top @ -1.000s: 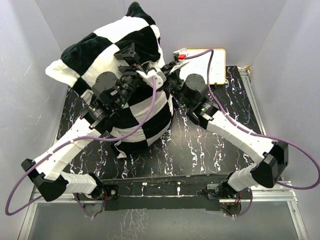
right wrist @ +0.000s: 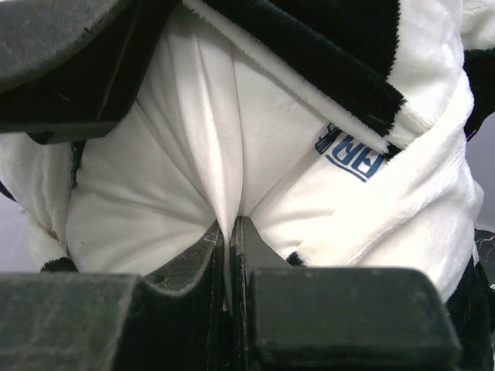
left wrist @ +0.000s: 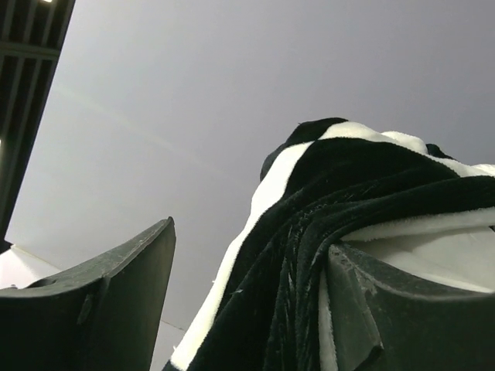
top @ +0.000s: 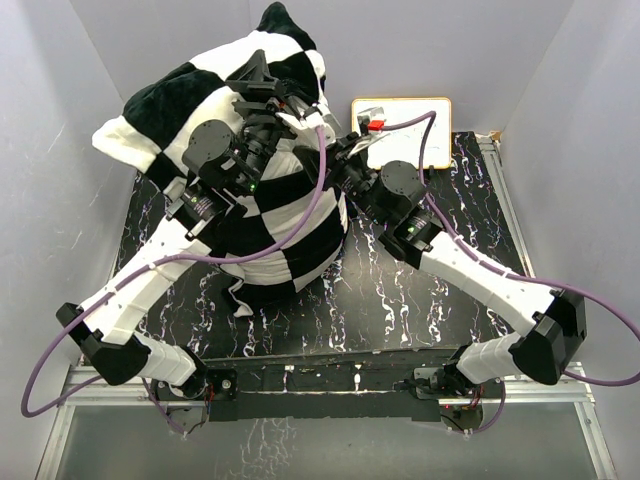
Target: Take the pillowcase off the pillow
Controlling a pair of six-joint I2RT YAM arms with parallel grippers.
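A black-and-white checked plush pillowcase (top: 285, 265) covers the pillow, bunched upright on the left of the table. In the right wrist view the white inner pillow (right wrist: 139, 193) shows through the opening, with a blue printed label. My left gripper stands part open at the pillowcase's folded edge (left wrist: 286, 216), one finger against the cloth. My right gripper is shut on a gathered fold of white fabric; whether this is pillow cover or pillowcase lining I cannot tell.
The dark marble-patterned table (top: 430, 300) is clear at the front right. A white board (top: 420, 110) lies at the back right. Grey walls enclose the back and sides.
The left arm has shifted slightly, its wrist housing now higher and turned. The right arm has moved a little toward the front right. The pillowcase has barely moved.
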